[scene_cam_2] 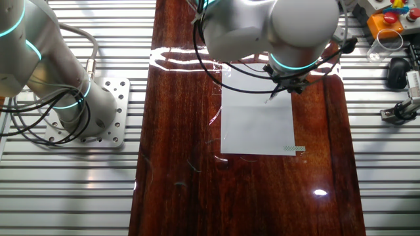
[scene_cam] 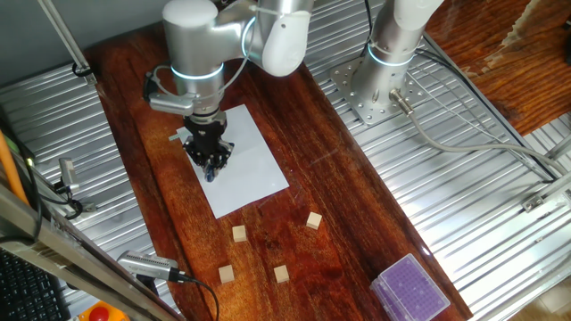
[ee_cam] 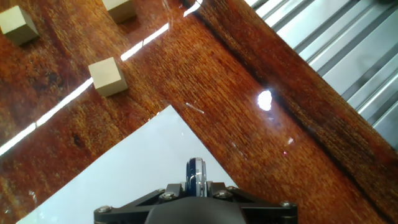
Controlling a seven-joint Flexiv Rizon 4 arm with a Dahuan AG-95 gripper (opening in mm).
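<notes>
A white sheet of paper (scene_cam: 250, 165) lies flat on the dark wooden table, no marks visible on it. Over its left part, my gripper (scene_cam: 211, 165) points downward. In the wrist view, the gripper is shut on a slim dark-blue and silver pen-like object (ee_cam: 196, 169) that sticks out past the fingers. Whether its lower end touches the paper (ee_cam: 146, 158) cannot be told. In the second exterior view, the arm covers most of the gripper and part of the paper (scene_cam_2: 256, 128).
Several small wooden cubes lie beyond the paper's near edge. A purple-lidded box (scene_cam: 413, 287) stands at the table's front right corner.
</notes>
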